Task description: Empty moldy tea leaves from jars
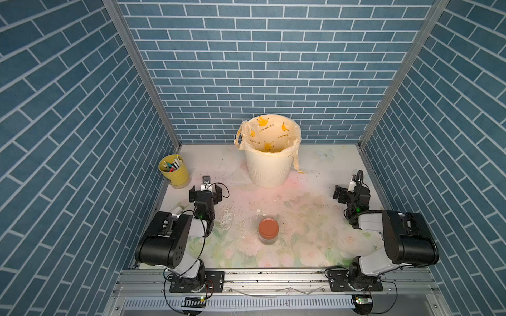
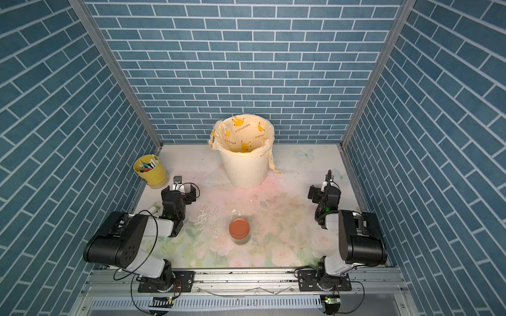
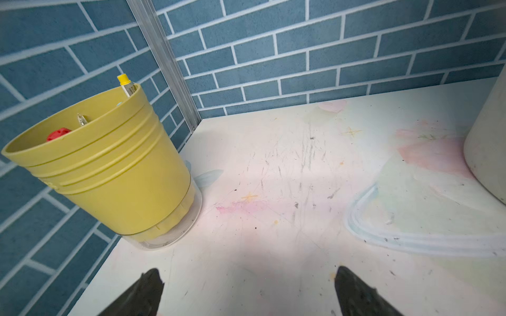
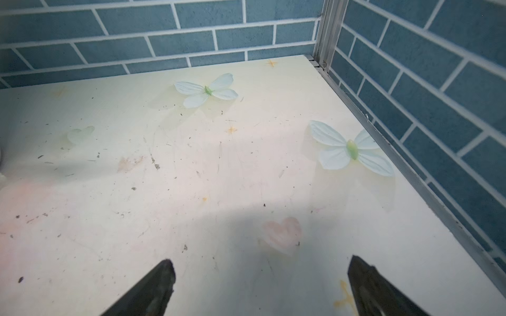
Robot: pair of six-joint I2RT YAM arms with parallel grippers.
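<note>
One jar (image 1: pixel 268 229) with a reddish-brown top stands upright near the front middle of the table; whether that colour is a lid or its contents I cannot tell. Behind it is a tall white bin (image 1: pixel 268 167) lined with a cream bag printed with bananas. My left gripper is open over bare table on the left, its two dark fingertips (image 3: pixel 148 288) wide apart. On the right side, my right gripper is likewise open and empty, facing the back right corner. Both grippers are well apart from the jar, which neither wrist view shows.
A yellow pot (image 3: pixel 116 168) holding pens stands by the left wall, just beyond my left gripper. Small crumbs (image 1: pixel 227 217) lie scattered left of the jar. The right half of the table is bare. Brick-patterned walls (image 1: pixel 274 68) close off the back and sides.
</note>
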